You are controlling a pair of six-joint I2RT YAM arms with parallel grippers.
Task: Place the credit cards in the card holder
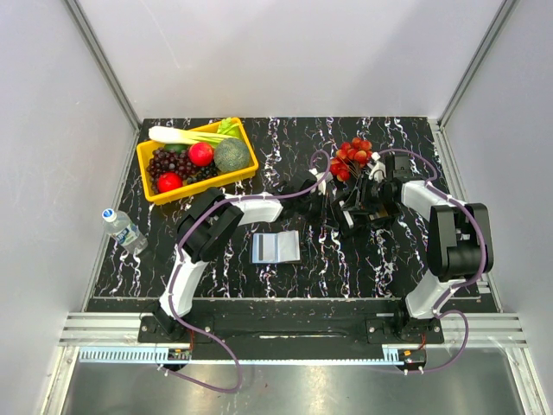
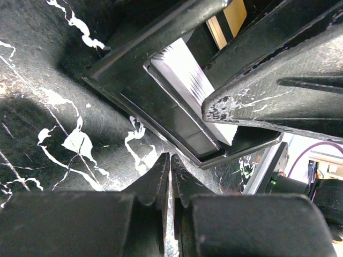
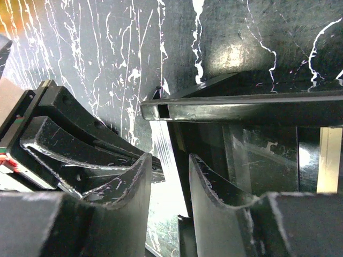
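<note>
A stack of white cards (image 2: 187, 77) stands on edge in the end of a black tray (image 2: 166, 115). Over that stack in the right wrist view is my right gripper, part open, its fingers apart with the white edges (image 3: 170, 166) showing in the gap. My left gripper is shut just outside the tray's end wall, and nothing clear shows between its fingertips. Seen from the right wrist, the left fingers (image 3: 107, 160) reach close to the stack. An opened, pale booklet-like card holder (image 1: 276, 247) lies flat left of the tray.
At the back left stands a yellow basket (image 1: 145, 173) of produce, with a water bottle (image 1: 125, 231) near the left edge. Red fruit (image 1: 352, 156) lies behind the tray. Light wooden strips (image 3: 329, 160) sit in the tray. The front right table is clear.
</note>
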